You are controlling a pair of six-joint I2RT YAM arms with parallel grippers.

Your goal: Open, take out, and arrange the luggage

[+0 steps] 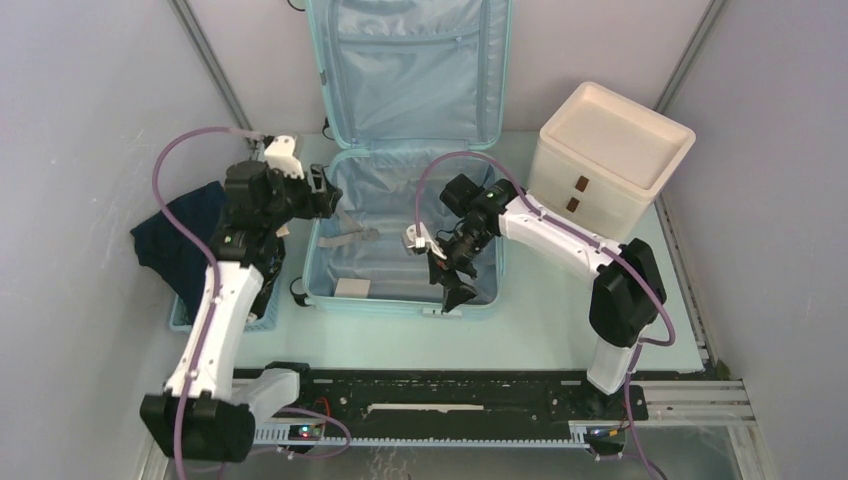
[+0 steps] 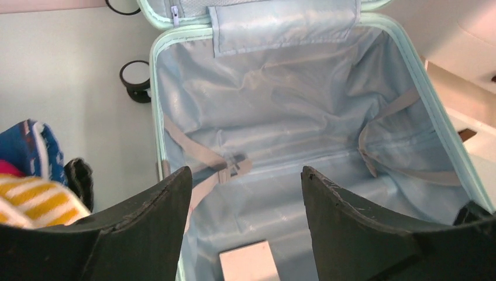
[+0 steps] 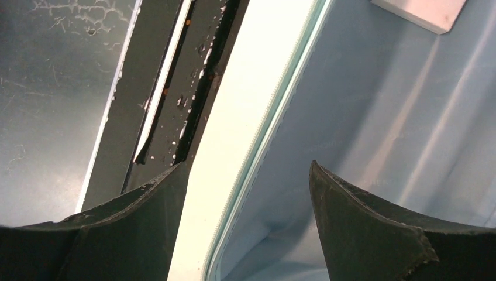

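Note:
A light blue suitcase [image 1: 390, 270] lies open, lid [image 1: 410, 60] raised at the back; it holds only straps [image 2: 199, 146] and a small pale block [image 2: 248, 263]. My left gripper is open above its left side, beside a basket [image 1: 262, 320] of dark and coloured clothes [image 1: 175, 235]. My right gripper is open over the suitcase's front rim, nothing between its fingers.
A cream drawer box [image 1: 610, 140] with brown handles stands at the right. The table [image 1: 540, 340] is bare in front of it. A black front rail [image 1: 470, 380] runs along the near edge.

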